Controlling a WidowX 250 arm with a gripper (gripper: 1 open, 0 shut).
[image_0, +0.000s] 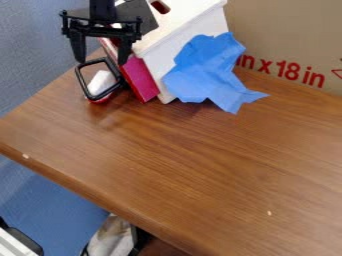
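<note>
The black gripper (100, 30) is at the top left, over a white box (177, 35) with a red and pink front panel (138, 77). A square black loop (83, 78) hangs below it by the panel, around a small white and red object (102, 84). Whether the fingers are open or shut is unclear. A crumpled blue cloth (210, 72) lies against the box's right side.
A cardboard box (294, 30) with red lettering stands at the back right. The wooden table (187, 180) is clear in front. Its left edge drops to a blue-grey surface with assorted items below.
</note>
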